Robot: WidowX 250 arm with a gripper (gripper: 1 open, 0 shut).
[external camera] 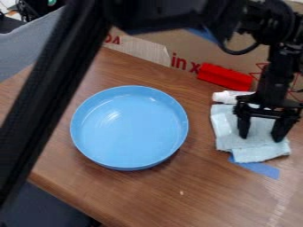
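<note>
My black gripper [260, 129] is open, its two fingers down on a folded white cloth [231, 142] at the right of the table. A blue round plate [129, 126] sits to the left of the cloth, apart from it. Whether the cloth is between the fingertips in a pinch is hard to see; the fingers stand apart.
A red object [222, 76] and a small white tube [228, 97] lie behind the cloth, before a cardboard box [166, 46]. Blue tape [263, 169] is at the cloth's front edge. The wooden table [154, 195] is clear in front.
</note>
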